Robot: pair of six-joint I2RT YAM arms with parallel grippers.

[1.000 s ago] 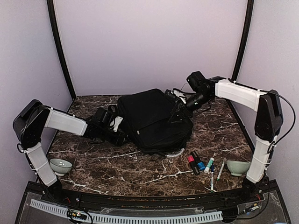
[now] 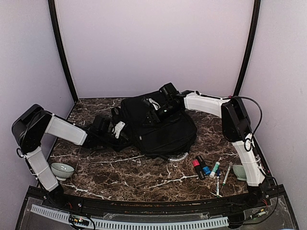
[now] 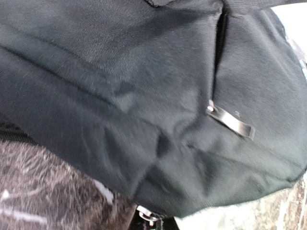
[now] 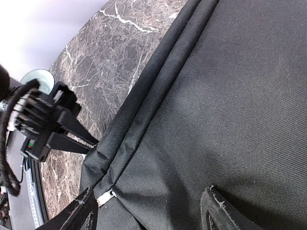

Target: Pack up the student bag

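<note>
The black bag (image 2: pixel 168 136) lies on the marble table, with a zip pull (image 3: pixel 230 122) visible in the left wrist view. My left gripper (image 2: pixel 117 139) is low at the bag's left side; fabric hides most of its fingers, and it is shut. My right gripper (image 2: pixel 151 115) is over the bag's upper middle, its fingertips apart, low on the fabric in the right wrist view, with only cloth seen between them.
Pink and blue markers (image 2: pixel 198 168), a glue stick (image 2: pixel 214 169) and several pens (image 2: pixel 227 175) lie at front right. Bowls (image 2: pixel 62 169) (image 4: pixel 41 80) stand at the sides. The front middle is clear.
My right arm has moved left across the bag, its gripper now over the upper middle. My left arm has shifted only slightly.
</note>
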